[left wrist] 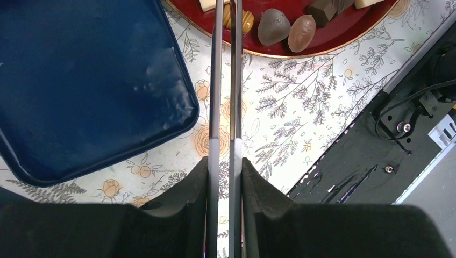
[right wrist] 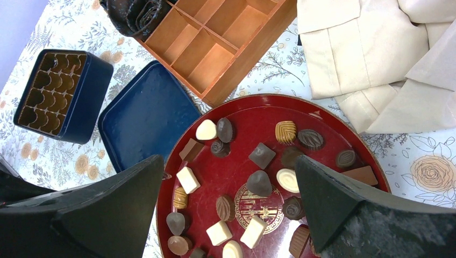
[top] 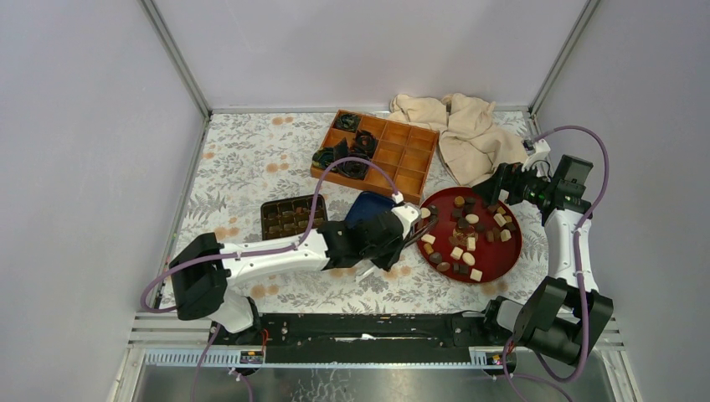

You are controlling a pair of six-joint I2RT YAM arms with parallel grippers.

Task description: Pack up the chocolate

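The red round plate (top: pixel 507 261) carries loose chocolates, among them a white one (right wrist: pixel 187 180), a dark one (right wrist: pixel 259 183) and a striped caramel one (left wrist: pixel 247 21). My left gripper stands apart around the two arms of metal tongs (left wrist: pixel 215 91), which reach over the plate's left edge. The tongs' arms are slightly apart; their tips leave the left wrist view, so what lies between them cannot be seen. Above the plate, my right gripper is open and empty. The dark blue box (right wrist: pixel 102 75) holds a brown-gold insert with many cells.
A blue lid (right wrist: pixel 153 102) lies between box and plate. Behind stands a wooden compartment tray (top: pixel 412 159) with dark bundles in its left part. Beige cloth (top: pixel 469 138) lies crumpled at the back right. The patterned table is clear at the front left.
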